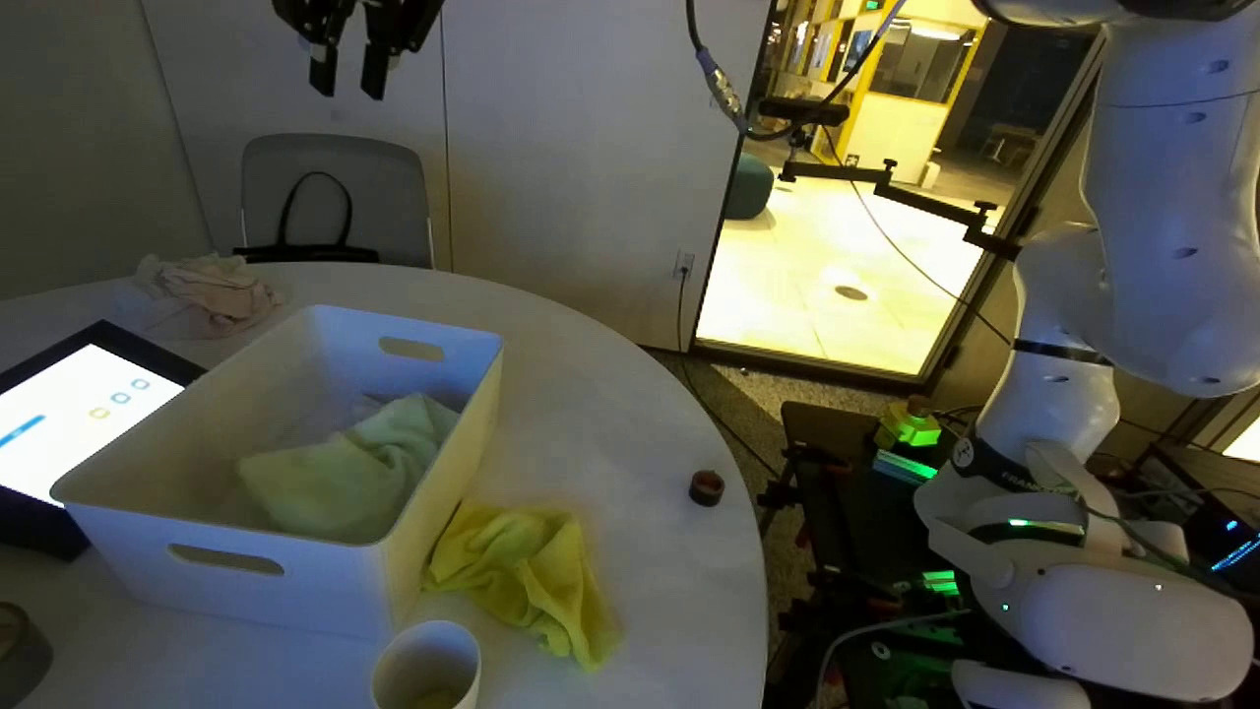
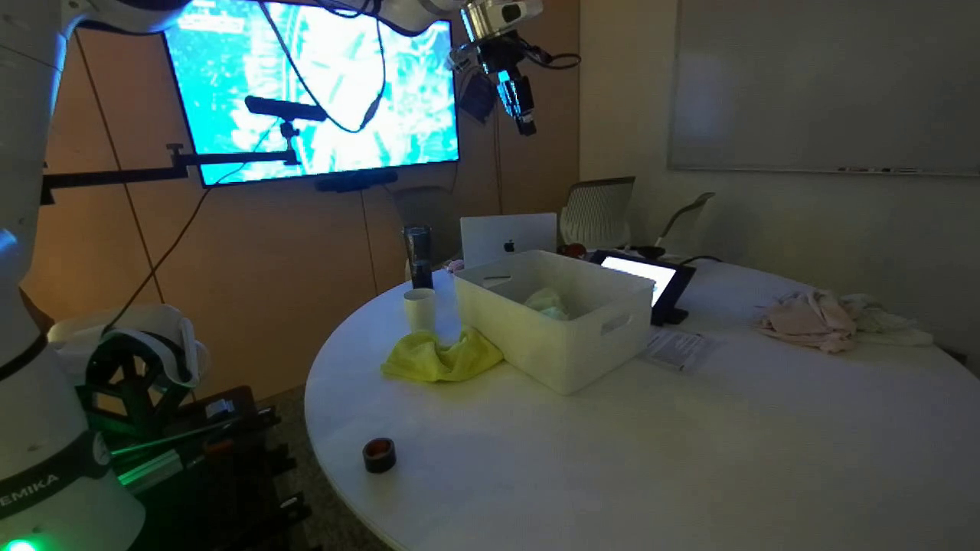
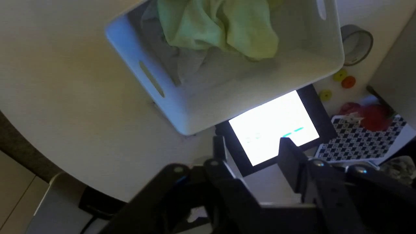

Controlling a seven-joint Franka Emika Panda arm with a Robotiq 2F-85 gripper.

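Note:
High above the table, my gripper is open and empty, its two fingers apart. In the wrist view the gripper shows the same gap, with the tablet and the white bin far below it. A pale yellow-green cloth lies crumpled inside the white bin, partly over a whitish cloth. Outside the bin, a brighter yellow cloth rests on the table against its side. Pinkish and white cloths form a heap on another part of the table.
A lit tablet stands close beside the bin. A white cup, a dark tumbler and a laptop are around it. One small dark roll sits near the table edge. Much of the white table is bare.

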